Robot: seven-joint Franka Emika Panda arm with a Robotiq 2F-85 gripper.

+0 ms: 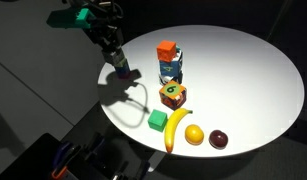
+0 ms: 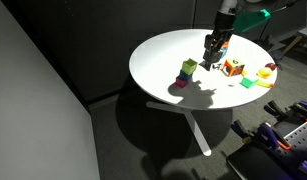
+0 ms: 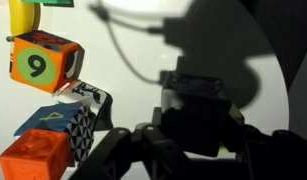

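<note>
My gripper hangs over the table's edge area with its fingers pointing down, shut on a dark block. That block fills the gap between the fingers in the wrist view, and its colour is lost in shadow. Close by stands a small stack with a green block on top, blue below and red-pink at the base. In exterior view 1 the gripper is just above and partly in front of this stack. Yellow-green edges show beside the held block in the wrist view. Whether block and stack touch, I cannot tell.
A taller stack topped by an orange block stands mid-table. Nearer the front are a numbered cube, a green block, a banana, an orange fruit and a dark red fruit. The table's right side is clear.
</note>
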